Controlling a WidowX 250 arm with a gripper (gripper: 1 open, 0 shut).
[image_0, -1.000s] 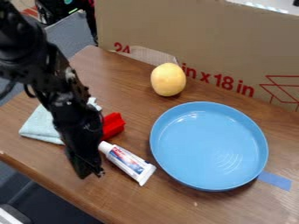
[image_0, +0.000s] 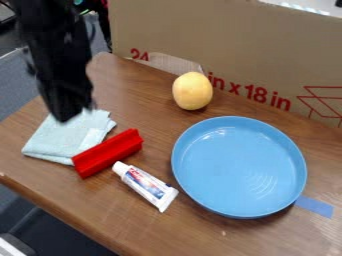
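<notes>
My black gripper (image_0: 67, 100) is raised over the back left of the table, above a folded pale blue cloth (image_0: 56, 138); it is dark and blurred, so its fingers are unclear. A red object (image_0: 107, 152) lies beside the cloth. A toothpaste tube (image_0: 144, 186) lies to the right of and below the red object. A blue plate (image_0: 239, 165) sits on the right, and a yellow oval fruit or similar object (image_0: 193, 90) rests behind it.
A cardboard box (image_0: 227, 40) stands along the back of the wooden table (image_0: 147, 230). A piece of blue tape (image_0: 314, 207) is at the right. The table's left edge drops to a dark floor.
My gripper has risen and moved back, away from the red object and the tube, uncovering the red object and more of the cloth.
</notes>
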